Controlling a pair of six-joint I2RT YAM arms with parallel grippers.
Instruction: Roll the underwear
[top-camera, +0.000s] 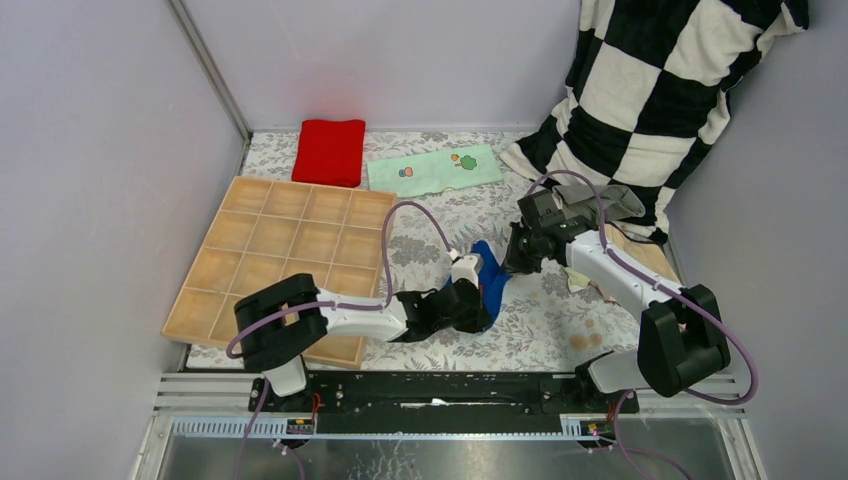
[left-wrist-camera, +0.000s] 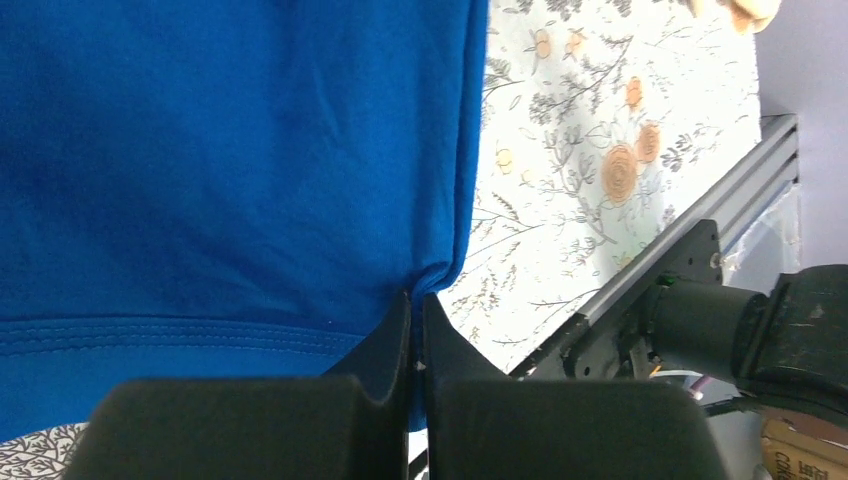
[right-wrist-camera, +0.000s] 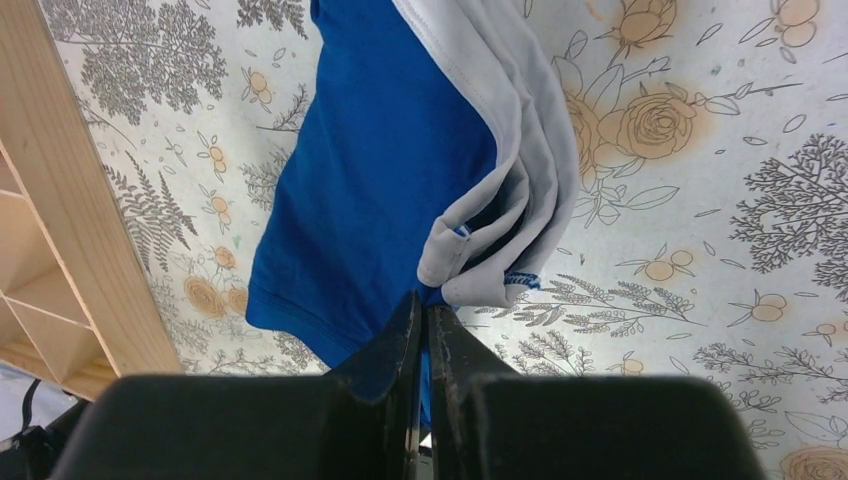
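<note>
The blue underwear lies over the patterned surface between my two grippers, partly covered by the left arm in the top view. In the left wrist view, its blue cloth gathers at the fingertips of my left gripper, which is shut on the edge near a stitched hem. My right gripper pinches another edge, where pale grey lining folds in layers beside the blue side. The cloth's part beneath each gripper is hidden.
A wooden compartment box stands left, under the left arm. Behind lie a folded red cloth and a light green cloth. A checkered blanket and grey cloth sit at the back right.
</note>
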